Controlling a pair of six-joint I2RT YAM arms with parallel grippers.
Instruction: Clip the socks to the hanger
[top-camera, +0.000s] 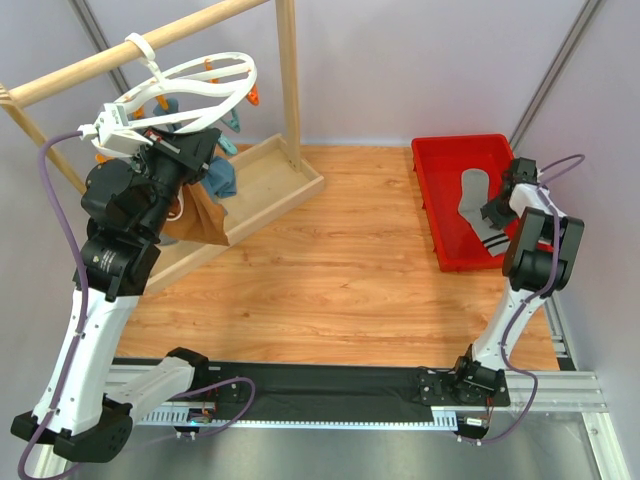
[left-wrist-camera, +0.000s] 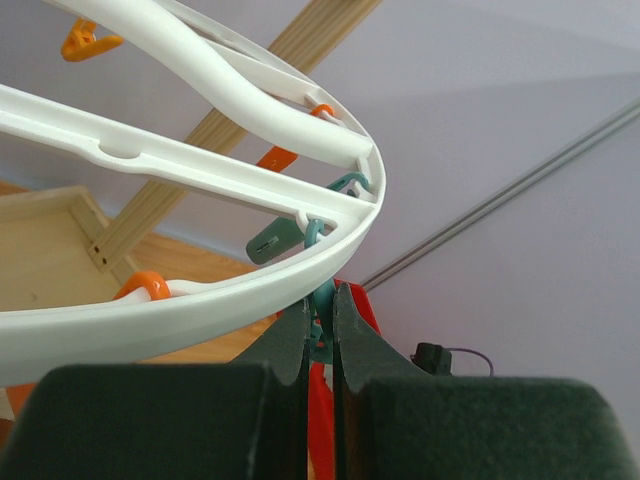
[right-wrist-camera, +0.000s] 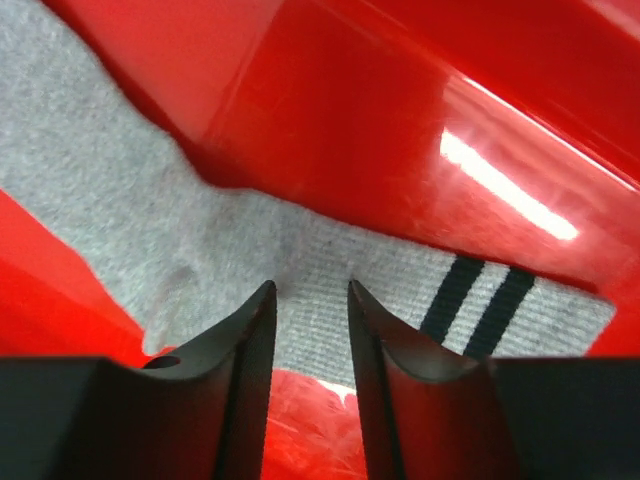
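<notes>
A grey sock with two black stripes (top-camera: 474, 195) lies in the red bin (top-camera: 450, 255). My right gripper (top-camera: 492, 212) is down over it; in the right wrist view its fingertips (right-wrist-camera: 255, 310) are slightly apart, with sock fabric (right-wrist-camera: 200, 240) beneath. At the left, the white hanger (top-camera: 190, 85) hangs on a wooden rail with orange and teal clips. My left gripper is shut on a teal clip (left-wrist-camera: 322, 290) under the hanger's rim.
A wooden frame with a shallow tray (top-camera: 268, 205) at the left holds orange and blue cloths (top-camera: 218, 180). The middle of the wooden table (top-camera: 350, 280) is clear.
</notes>
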